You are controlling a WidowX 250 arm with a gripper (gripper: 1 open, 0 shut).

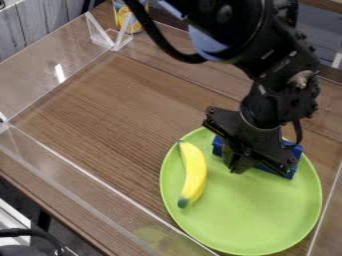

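My gripper (235, 158) is down over the green plate (243, 225), at the blue block (289, 170), hiding most of it. Its fingers look closed together; whether anything is between them is hard to see. A yellow banana (193, 177) lies on the plate's left side.
A wooden table (107, 130) with clear room fills the left and back. Clear plastic walls line its left and front edges. A can (128, 17) stands at the back left, partly hidden.
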